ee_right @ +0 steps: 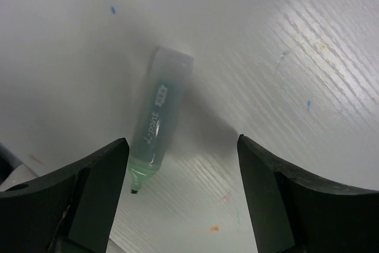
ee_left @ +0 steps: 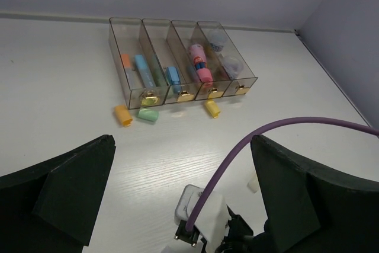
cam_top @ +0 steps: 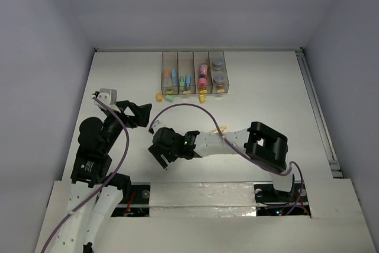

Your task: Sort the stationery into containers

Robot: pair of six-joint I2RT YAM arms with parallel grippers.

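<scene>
A clear four-compartment organizer (cam_top: 195, 90) stands at the back, holding stationery and round lidded pieces. In the right wrist view a translucent green marker (ee_right: 155, 117) lies on the table between the spread fingers of my right gripper, which is open above it; in the top view this gripper (cam_top: 160, 153) hides most of it. My left gripper (cam_top: 139, 115) is open at the left, nothing between its fingers. Orange (ee_left: 123, 115), green (ee_left: 148, 115) and yellow (ee_left: 212, 108) small pieces lie before the organizer.
A yellow marker (cam_top: 218, 129) lies behind the right arm, partly hidden. The white table (cam_top: 266, 81) is clear at the back right and left. Grey walls surround it.
</scene>
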